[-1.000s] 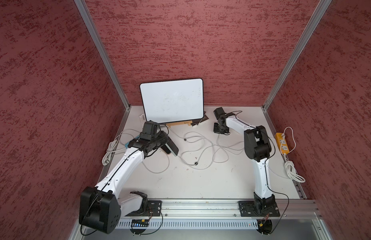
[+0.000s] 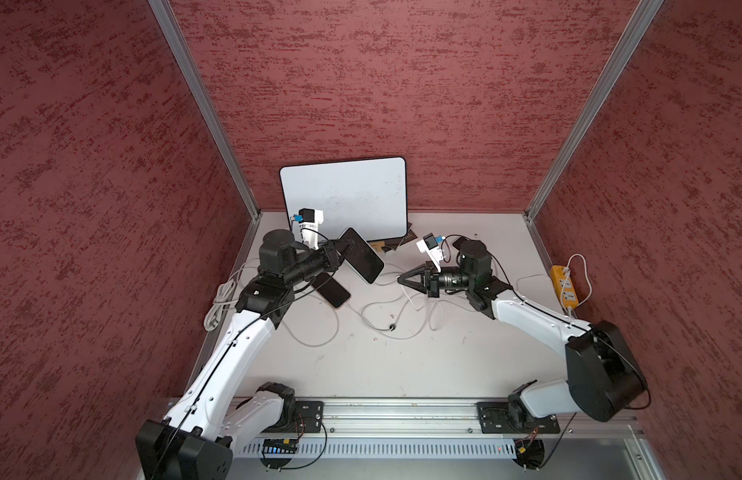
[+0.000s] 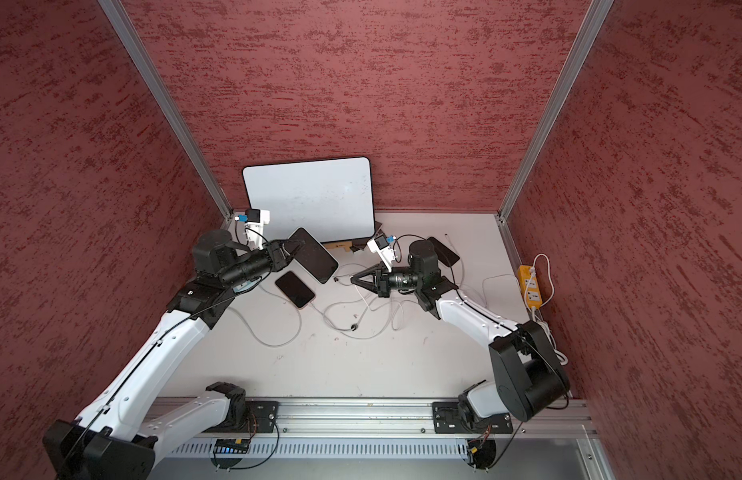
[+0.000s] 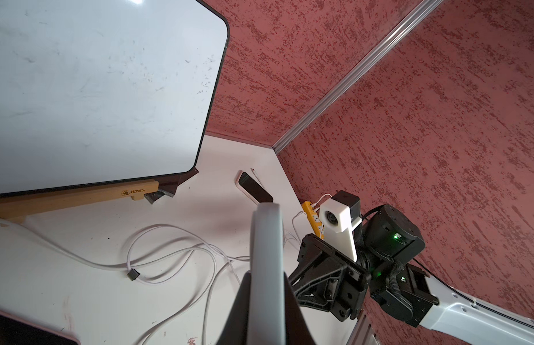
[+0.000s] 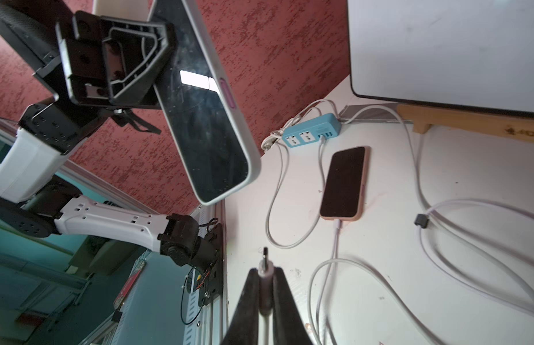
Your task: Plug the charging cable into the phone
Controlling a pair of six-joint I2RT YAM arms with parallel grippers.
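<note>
High above the table, my left gripper (image 2: 344, 245) is shut on a phone (image 5: 206, 115) with a pale case, its dark screen tilted. In the left wrist view that phone (image 4: 267, 270) shows edge-on between the fingers. My right gripper is shut on the charging cable's plug (image 5: 265, 273), whose metal tip points up and away from the fingers. The cable hangs below it toward the table. In the top left view the right gripper (image 2: 401, 280) faces the held phone from the right, with a clear gap between plug and phone.
A second phone (image 5: 343, 182) in a pink case lies on the table with a cable in it. A third phone (image 3: 443, 251) lies at the back right. Loose white cables cross the middle. A whiteboard (image 2: 344, 198) stands behind; power strips (image 5: 310, 131) (image 2: 563, 286) sit at both sides.
My left gripper has risen with the phone, which now tilts out to the right. The right arm has lifted and swung left toward it, carrying the cable.
</note>
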